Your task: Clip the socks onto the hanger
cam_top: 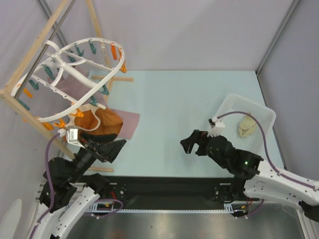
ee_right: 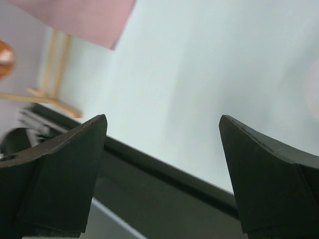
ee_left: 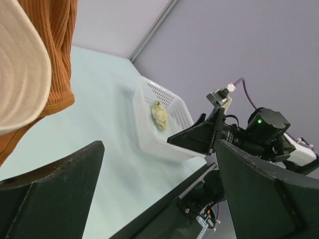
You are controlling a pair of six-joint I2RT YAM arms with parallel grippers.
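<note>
The white clip hanger (cam_top: 79, 102) hangs at the upper left on a wooden stand, with orange and teal clips. Orange-brown ribbed cloth (cam_top: 99, 122) hangs below it, also close up in the left wrist view, beside a pale band. A pale yellow sock (cam_top: 247, 125) lies in the white basket (cam_top: 264, 112) at the right. My left gripper (cam_top: 102, 149) is open just below the hanger, with nothing between its fingers. My right gripper (cam_top: 193, 142) is open over the table, left of the basket, holding nothing.
Pink cloth (cam_top: 128, 122) is at the left behind the orange cloth. The stand's wooden feet (cam_top: 99, 169) rest on the table (cam_top: 169, 99), whose middle is clear.
</note>
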